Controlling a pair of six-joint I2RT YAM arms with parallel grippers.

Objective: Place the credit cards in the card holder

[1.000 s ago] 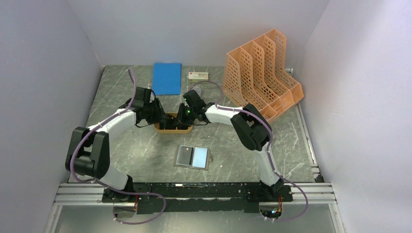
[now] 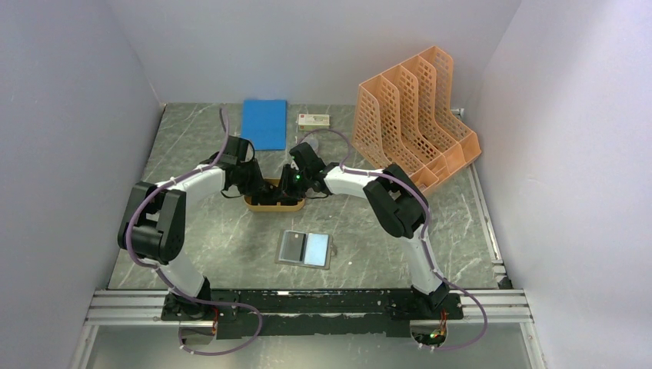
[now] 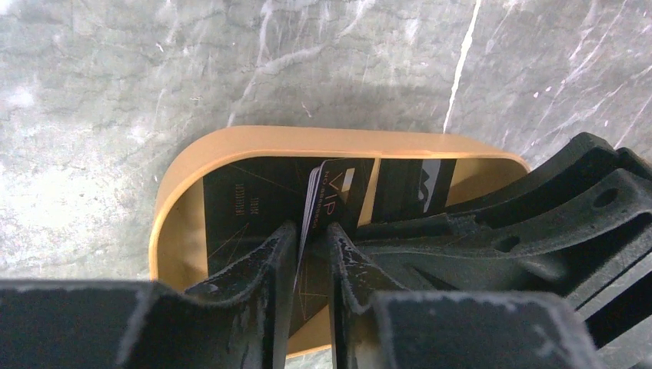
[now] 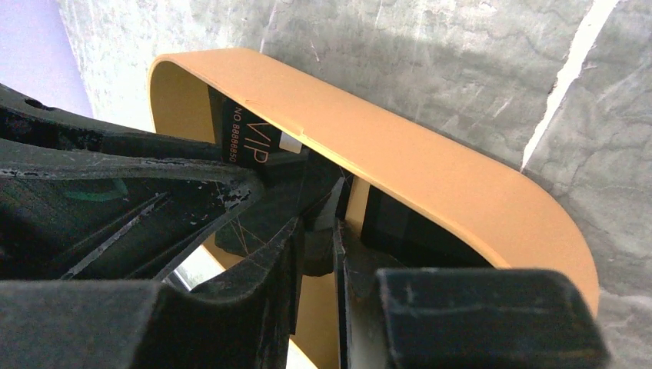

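Observation:
The tan tray (image 2: 275, 207) holds dark cards, and both grippers reach into it. In the left wrist view, a black VIP card (image 3: 336, 192) stands tilted, with its pale edge running down between the fingertips of my left gripper. Those fingers are a little apart, one on each side of that edge. My right gripper has closed beside a bare strip of the tray's tan floor (image 4: 357, 204), and a dark greyish card surface shows between its tips. Toward the front of the table lies a flat grey case (image 2: 329, 250), with a dark panel and a light blue one.
At the back lie a blue board (image 2: 264, 124) and a small pale box (image 2: 314, 121). An orange slotted rack (image 2: 417, 111) stands at the right rear. Inside the tray, the two grippers sit very close together. Bare table surrounds the grey case.
My left arm has shifted to the right, bringing its gripper slightly farther over the tray. The right arm, the tray and the grey case have stayed in place.

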